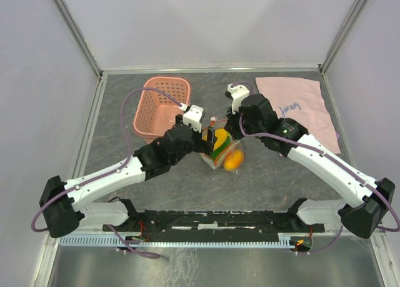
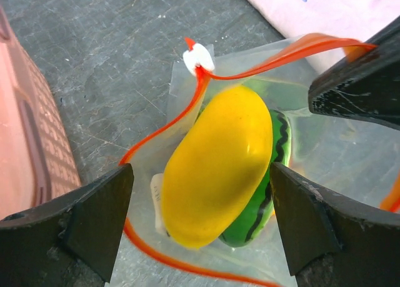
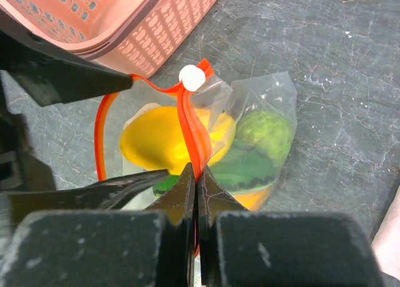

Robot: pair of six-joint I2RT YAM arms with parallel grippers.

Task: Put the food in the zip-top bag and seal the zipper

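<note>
The clear zip top bag [image 3: 262,105] with an orange zipper and white slider [image 3: 192,77] stands open, holding a yellow food piece [image 2: 215,165], a green striped piece [image 2: 247,219] and an orange piece [image 1: 232,159]. My right gripper is shut on the bag's zipper edge below the slider. My left gripper is open over the bag's mouth, on its left side in the top view, its fingers either side of the yellow piece in the left wrist view.
A pink basket [image 1: 138,110] stands behind and left of the bag. A pink cloth [image 1: 294,105] with writing lies at the back right. Bare dark table surrounds them.
</note>
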